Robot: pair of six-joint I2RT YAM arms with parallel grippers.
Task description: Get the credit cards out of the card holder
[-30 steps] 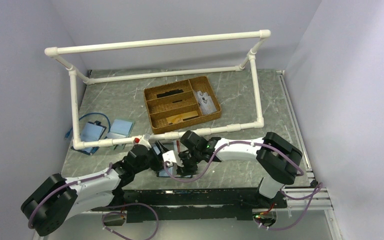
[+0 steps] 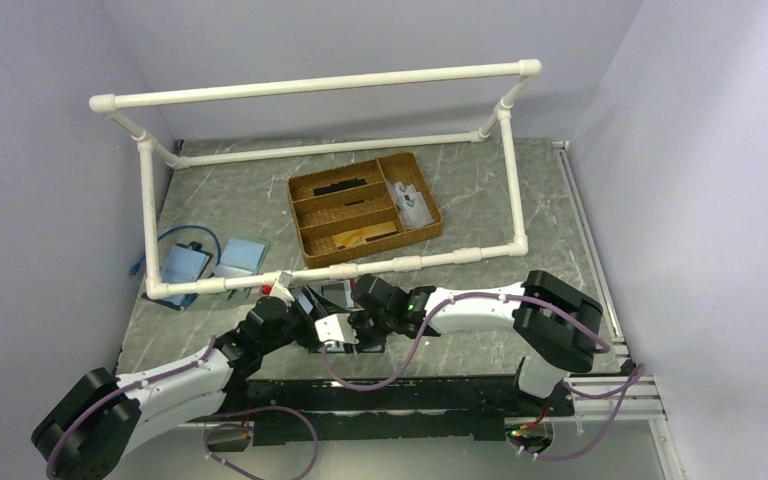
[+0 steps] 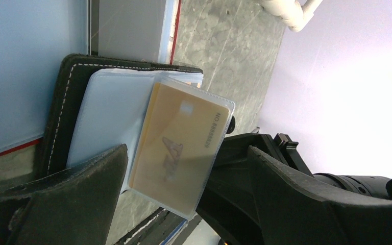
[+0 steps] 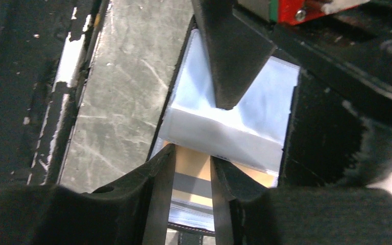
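Observation:
In the left wrist view a card holder (image 3: 56,112) with black stitched cover and pale blue sleeves lies open. A tan card (image 3: 176,143) in a clear sleeve stands between my open left gripper's fingers (image 3: 186,173); I cannot tell whether they touch it. In the right wrist view my right gripper is part open over another tan card (image 4: 245,178) under a clear and blue sleeve; contact is unclear. In the top view both grippers (image 2: 310,310) crowd over the holders at the front centre, largely hiding them.
A wicker tray (image 2: 345,210) lies behind the white pipe frame (image 2: 430,258). Blue holders (image 2: 185,265) lie at the left. The front table edge is just below the grippers; free counter shows at right.
The right arm has shifted slightly toward the front and left; the left arm has also shifted slightly, both still over the holders.

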